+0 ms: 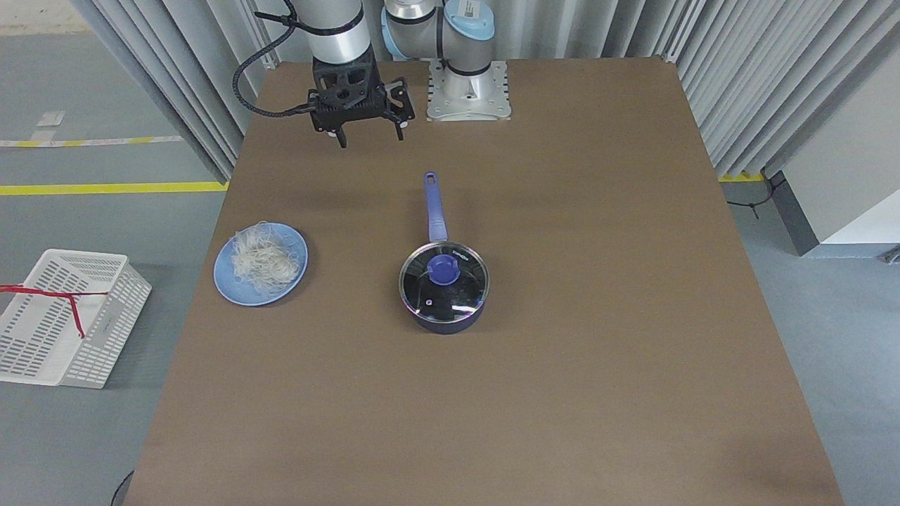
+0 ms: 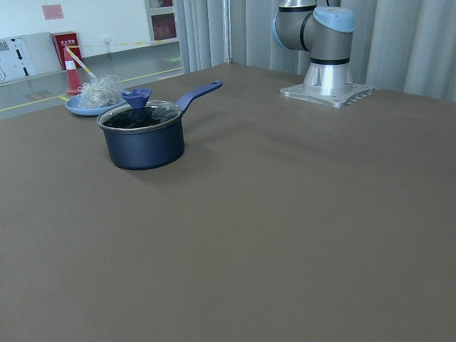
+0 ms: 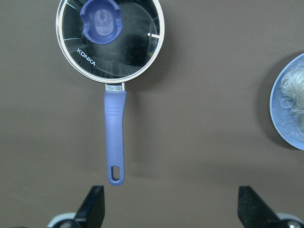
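Observation:
A blue saucepan [image 1: 443,299] with a glass lid and blue knob sits mid-table, its handle [image 3: 114,133] pointing toward the robot's side; it also shows in the left view [image 2: 144,146]. A light blue plate [image 1: 257,295] holding pale stringy noodle-like strands [image 3: 294,90] lies beside it, at the left in the front view. My gripper [image 1: 371,135] hangs open above the far left part of the table; in the wrist view its two fingers [image 3: 92,209] are wide apart with nothing between them, above the handle's end.
The brown table [image 1: 607,354] is clear elsewhere. The robot base [image 1: 469,105] stands at the back edge. A white basket [image 1: 101,354] with red cords is off the table at the left of the front view.

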